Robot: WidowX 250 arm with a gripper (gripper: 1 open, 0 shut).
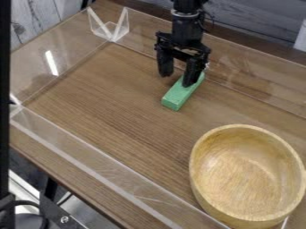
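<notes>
My black gripper [183, 55] reaches down from the top of the view over a green rectangular block [181, 95], which lies at a slant on the wooden table [96, 125]. The fingers are at the block's upper end and partly cover it. Whether they are open, shut or touching the block, I cannot tell at this size.
A large pale yellow bowl [242, 172] fills the lower right. A small clear or white wire-like object [109, 24] sits near the top-left corner. The left and middle of the table are clear.
</notes>
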